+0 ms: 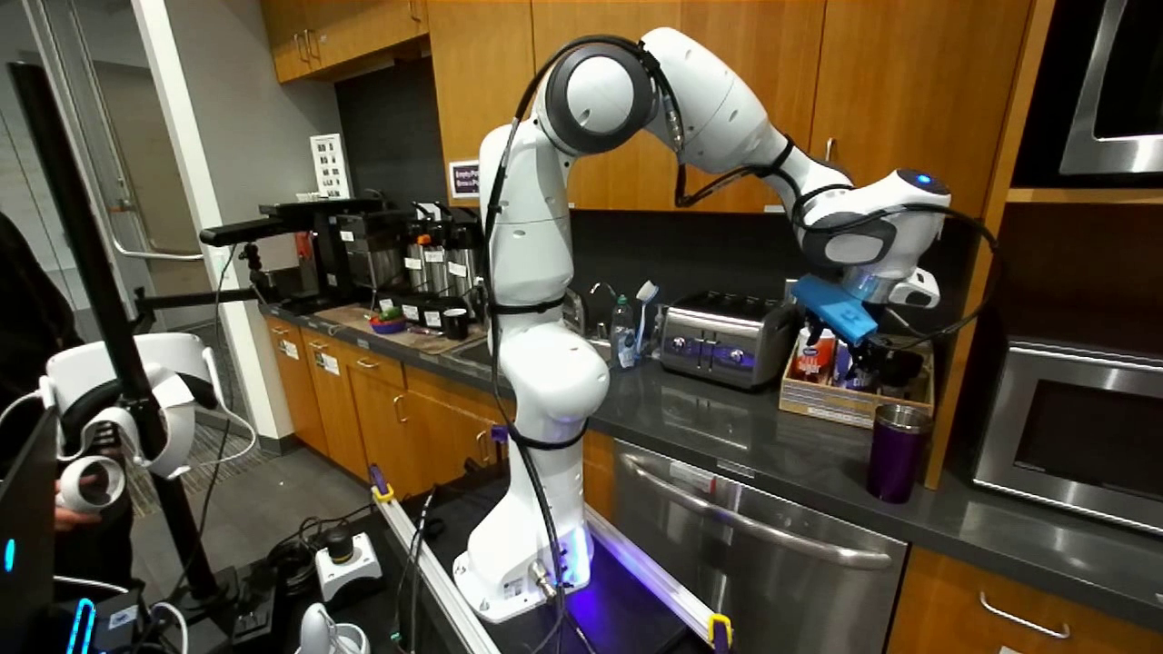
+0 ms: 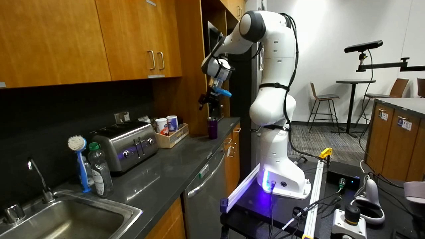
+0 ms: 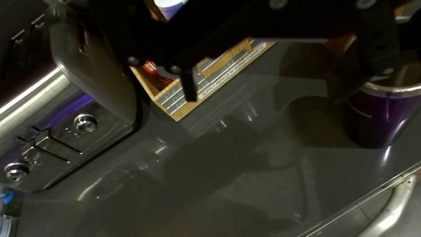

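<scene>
My gripper stands open, its two dark fingers wide apart at the top of the wrist view with countertop and part of a wooden supply box showing between them. A purple tumbler [image 3: 381, 118] with a metal rim is upright on the counter, at the right of the wrist view; the right finger overlaps it in the picture. From the side, the gripper [image 2: 209, 101] hangs above the counter, higher than the tumbler [image 2: 212, 129]. A wooden supply box [image 1: 829, 405] with canisters stands behind and below my gripper. In exterior view 1 the fingertips are hard to make out against the box.
The steel toaster [image 1: 720, 340] stands left of the box. Farther left are a bottle [image 2: 100, 171], a blue dish brush [image 2: 83, 167] and the sink [image 2: 127, 211]. A tall wooden panel [image 1: 976, 272] and a microwave [image 1: 1074, 431] bound the right side. Counter space before the toaster is clear.
</scene>
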